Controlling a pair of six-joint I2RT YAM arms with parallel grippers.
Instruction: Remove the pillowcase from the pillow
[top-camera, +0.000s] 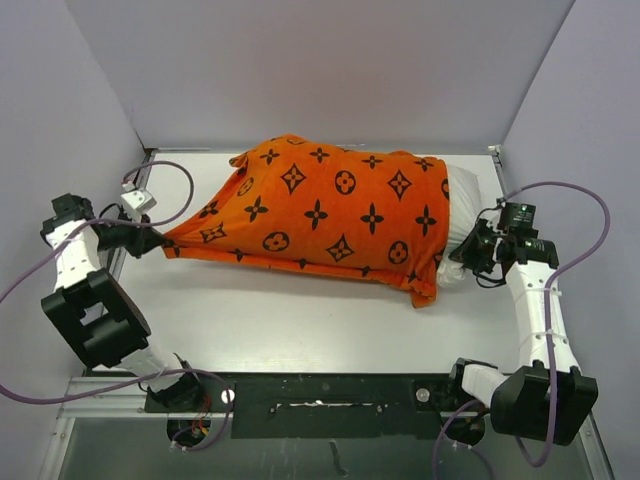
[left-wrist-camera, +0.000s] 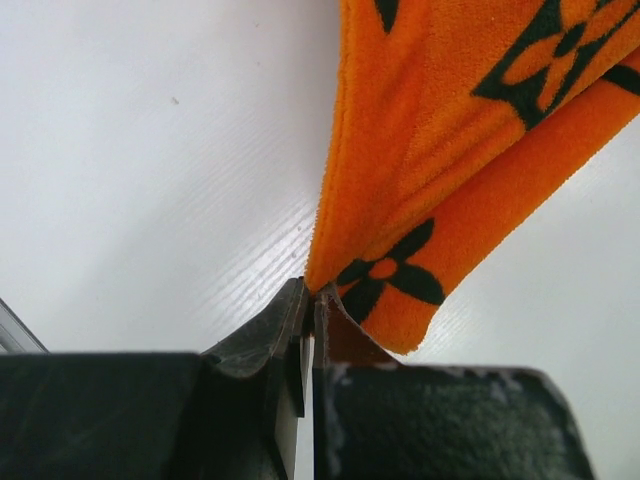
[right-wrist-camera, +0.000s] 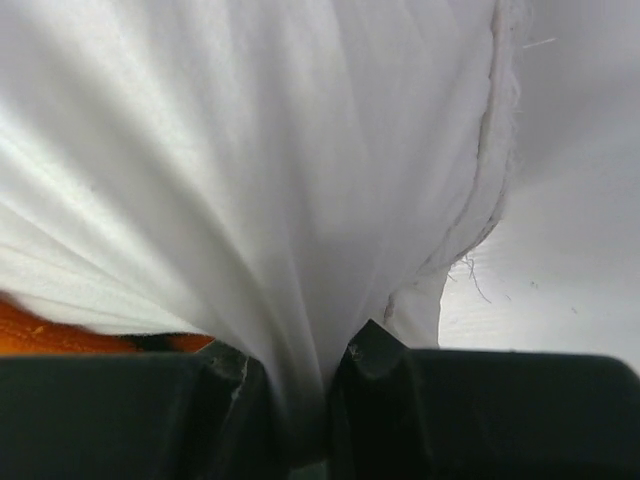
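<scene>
An orange pillowcase (top-camera: 320, 210) with dark motifs lies stretched across the table. At its lower left corner, my left gripper (top-camera: 157, 243) is shut on the fabric edge. At the right end, white pillow (top-camera: 462, 190) (right-wrist-camera: 250, 140) protrudes from the case, and my right gripper (top-camera: 472, 255) is shut on a bunched part of the white fabric. Some orange cloth shows at the lower left of the right wrist view.
The white table (top-camera: 290, 320) is clear in front of the pillowcase. Grey walls stand behind and to both sides; purple cables loop over both arms.
</scene>
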